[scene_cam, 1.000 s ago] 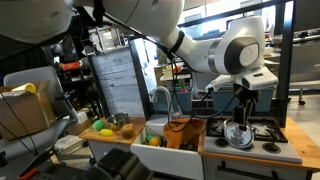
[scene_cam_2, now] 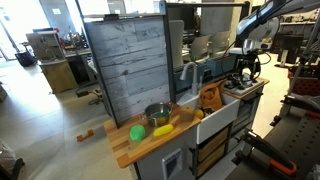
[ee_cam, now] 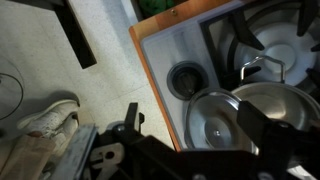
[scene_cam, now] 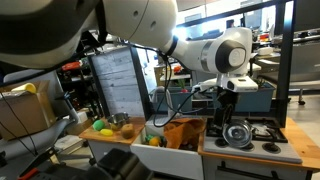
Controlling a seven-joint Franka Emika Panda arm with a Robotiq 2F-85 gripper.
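My gripper stands open, its dark fingers spread in the lower part of the wrist view. Below and to the right of it, a round silver pan (ee_cam: 212, 124) lies near the stove's front edge. A shiny lid with a round centre knob partly overlaps it. In exterior view 1, the gripper (scene_cam: 222, 104) hangs over the stove (scene_cam: 283, 152), just left of and above the round silver piece (scene_cam: 238, 133). Nothing shows between the fingers. The small, distant stove area in exterior view 2 gives no clear detail.
Left of the stove is a white sink (scene_cam: 151, 155) with an orange cloth (scene_cam: 184, 133). A pot (scene_cam: 119, 120) and several toy foods stand on the far-left counter. A dark post and rail frame the stove; floor lies in front of the counter.
The arm's head has shifted slightly left and tilted, and the fingers have moved left from the silver round piece, which stays about where it was on the stove.
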